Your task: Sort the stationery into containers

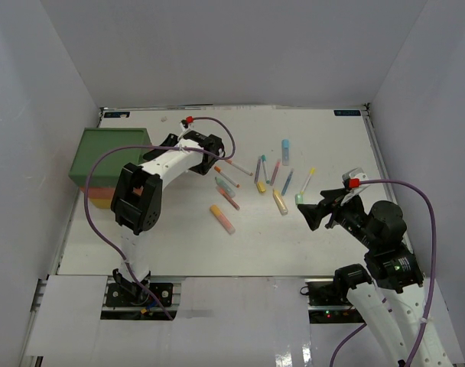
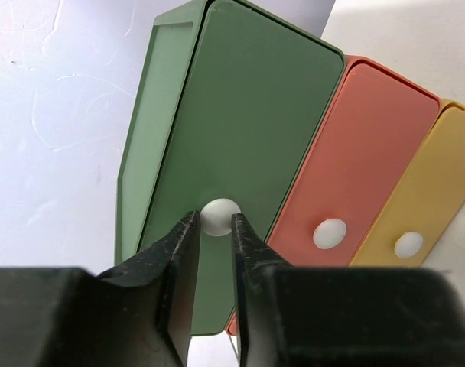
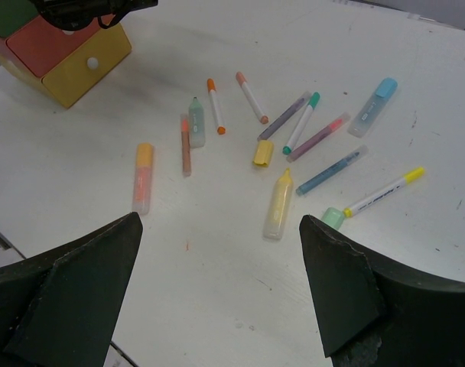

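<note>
A drawer box of green (image 2: 263, 99), red (image 2: 370, 138) and yellow (image 2: 431, 183) drawers stands at the table's left. My left gripper has its fingertips either side of the green drawer's white knob; whether they grip it I cannot tell. My right gripper is open and empty above the table's right part. Pens, markers and highlighters, such as the orange-capped highlighter (image 1: 222, 219), yellow tube (image 3: 278, 204), blue highlighter (image 1: 285, 152) and yellow-capped marker (image 3: 382, 193), lie loose in the middle and right of the table.
Walls surround the table (image 1: 186, 252) at left, back and right. The front of the table is mostly clear. Purple cables run over both arms.
</note>
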